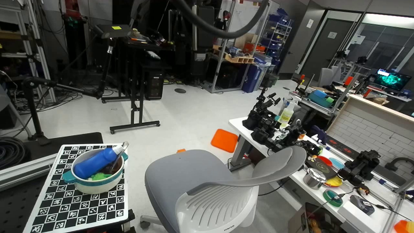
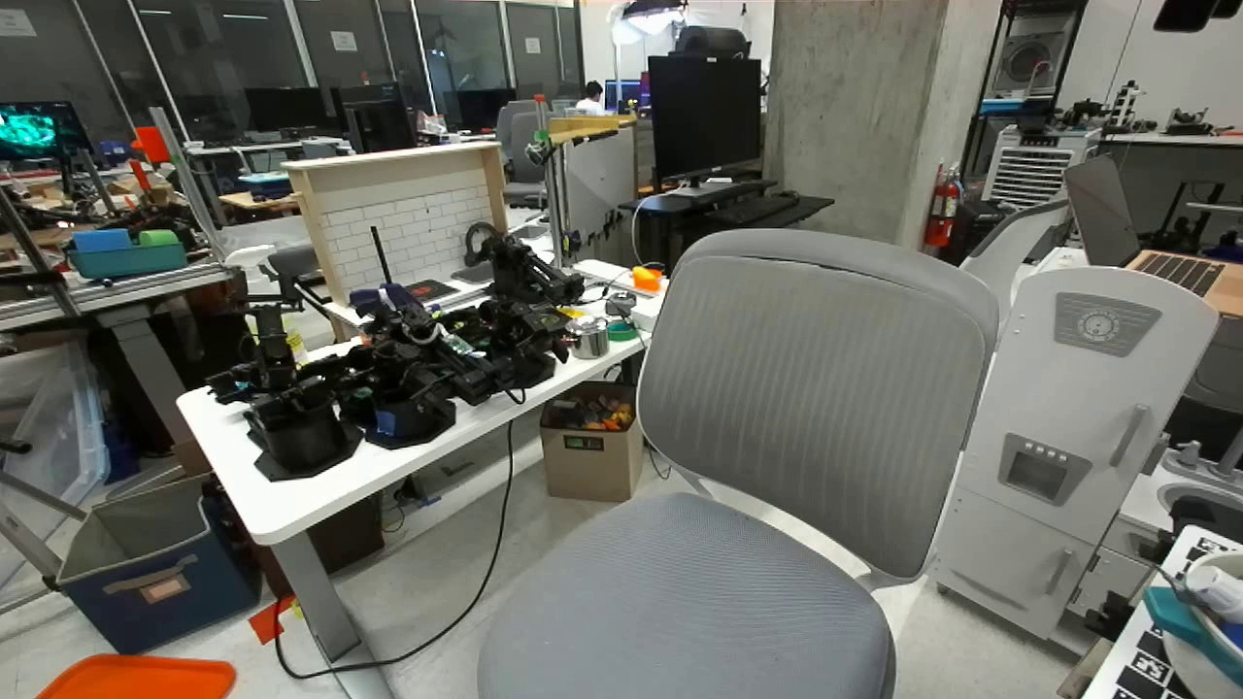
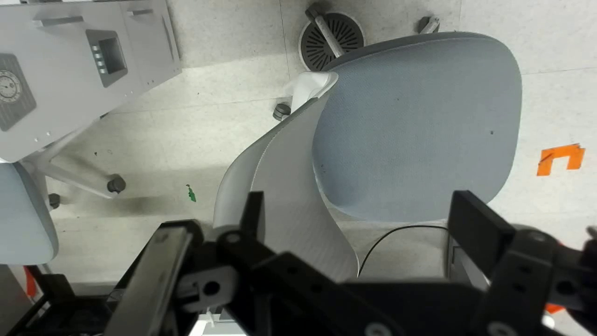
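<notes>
In the wrist view my gripper is open, its two black fingers wide apart with nothing held between them. Below it are a grey office chair's seat (image 3: 419, 129) and backrest (image 3: 296, 185), at a distance that is hard to judge. The first exterior view has a white and teal pot (image 1: 95, 187) on a checkered marker board (image 1: 62, 211). A blue bottle (image 1: 95, 162) leans inside that pot, beside something green (image 1: 100, 176). Only the second exterior view shows my gripper, its fingertips at the top right edge.
The chair (image 2: 816, 384) takes up much of the second exterior view. A white table (image 2: 274, 495) bearing black robot arms (image 2: 402, 384) stands beside it. A grey toy kitchen (image 2: 1066, 408) is to the right. An orange panel (image 1: 224, 140) lies on the floor.
</notes>
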